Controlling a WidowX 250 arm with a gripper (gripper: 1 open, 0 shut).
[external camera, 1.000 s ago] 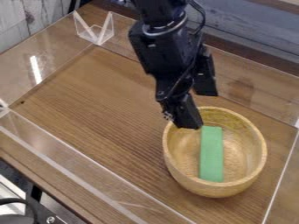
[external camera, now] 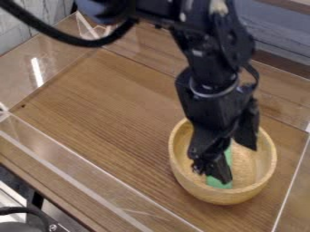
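Note:
My black gripper [external camera: 227,145] reaches down from the top of the camera view into a round tan bowl [external camera: 191,180], its fingers open over a green block [external camera: 218,182] lying inside. The arm and fingers hide much of the block and the back of the bowl.
The wooden table [external camera: 97,118] is clear to the left of the bowl. Light panels and edges border it at the upper left and upper right, and a dark cable lies at the lower left corner.
My gripper has moved down into the bowl over the green block, which it now partly covers. The bowl looks to be in the same place.

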